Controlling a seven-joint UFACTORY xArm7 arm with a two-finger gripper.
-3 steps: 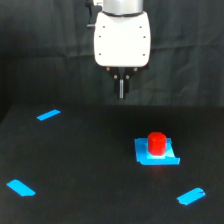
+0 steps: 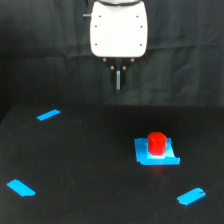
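A red round object (image 2: 157, 143), possibly a cup or a block, sits on a light blue piece (image 2: 167, 160) at the right of the dark table. My gripper (image 2: 118, 84) hangs high at the back, below the white arm end (image 2: 118, 30). It is well above and to the left of the red object, touching nothing on the table. Its dark fingers are small against the dark backdrop, so their opening is unclear. No held object can be made out.
Blue strips mark the table: one at the back left (image 2: 48, 115), one at the front left (image 2: 20, 188) and one at the front right (image 2: 191, 196). The middle of the table is clear. A dark curtain (image 2: 40, 70) stands behind.
The arm and gripper have risen and shifted slightly left. The red object, its blue piece and the strips look unmoved.
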